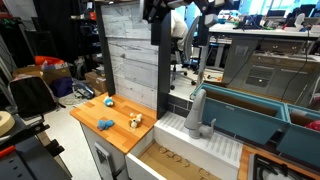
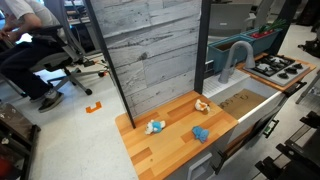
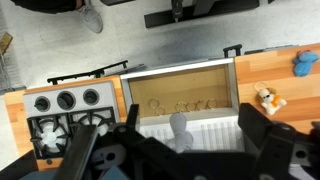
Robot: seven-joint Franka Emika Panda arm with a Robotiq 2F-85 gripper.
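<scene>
High above the toy kitchen, my gripper (image 1: 180, 38) stands open, its dark fingers wide apart with nothing between them. From the wrist view it looks down on the sink basin (image 3: 180, 90), whose bottom is wood-coloured with a few small curved marks. A grey faucet (image 3: 180, 131) shows between the fingers, well below them. On the wooden counter are a blue toy (image 2: 200, 133), an orange-and-white toy (image 2: 202, 105) and a light blue-and-white toy (image 2: 155, 127). The wrist view catches only the blue toy (image 3: 303, 64) and the orange-and-white one (image 3: 268, 98).
A stove (image 3: 65, 125) with knobs lies on the other side of the sink. Behind the faucet runs a teal shelf bin (image 1: 235, 115). A grey plank wall (image 2: 165, 60) with a dark post backs the counter. Cabinet handles (image 3: 90, 75) stick out at the front.
</scene>
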